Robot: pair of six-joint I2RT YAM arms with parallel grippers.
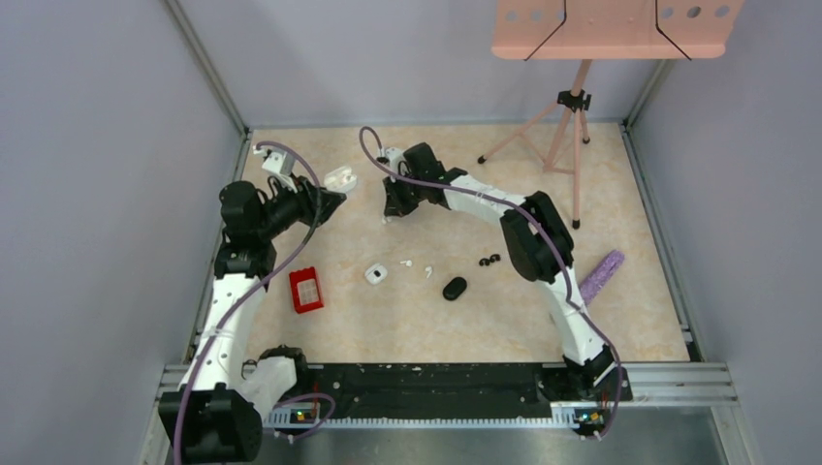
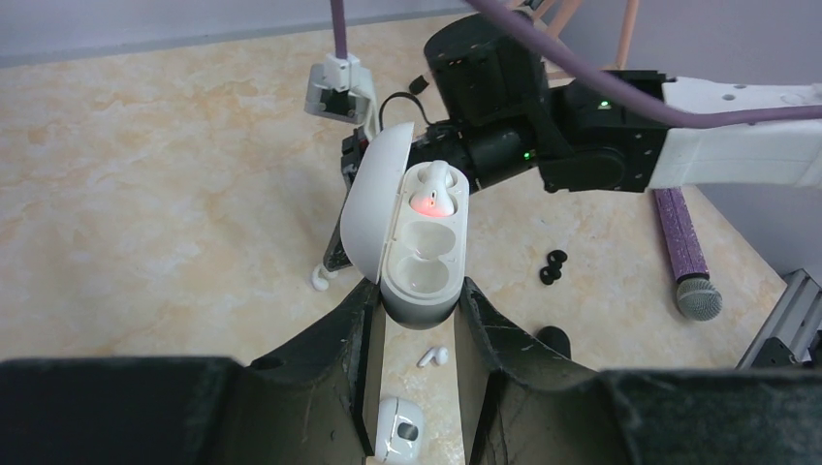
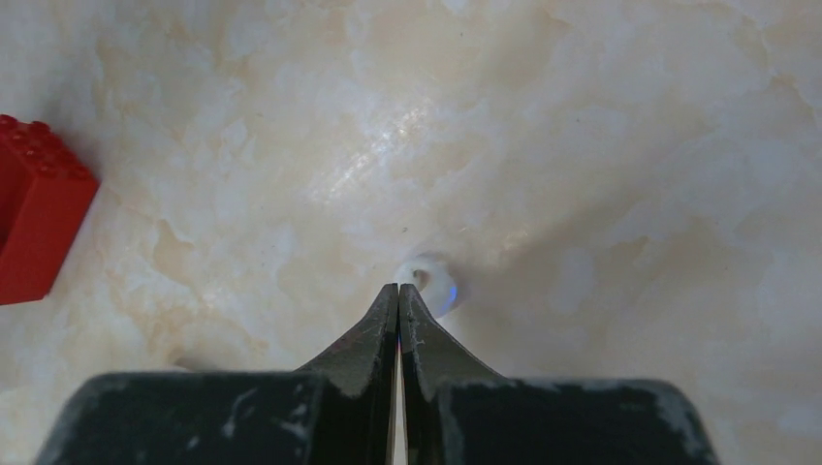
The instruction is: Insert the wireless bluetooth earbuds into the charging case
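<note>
In the left wrist view my left gripper is shut on the open white charging case (image 2: 424, 247). One white earbud (image 2: 435, 194) sits in the case's upper slot, glowing red around its base; the lower slot is empty. My right gripper is shut in the right wrist view, its fingertips meeting with nothing between them. Just past the tips, a white earbud (image 3: 429, 276) lies on the table, outside the fingers and partly covered by them. From the left wrist view that earbud (image 2: 322, 278) shows beside the right gripper's tip.
A red box (image 1: 305, 290), another small white case (image 1: 376, 274), white earbuds (image 1: 428, 271), a black case (image 1: 455, 289), black earbuds (image 1: 490, 261) and a purple microphone (image 1: 601, 277) lie about. A pink stand (image 1: 576, 126) rises at the back right.
</note>
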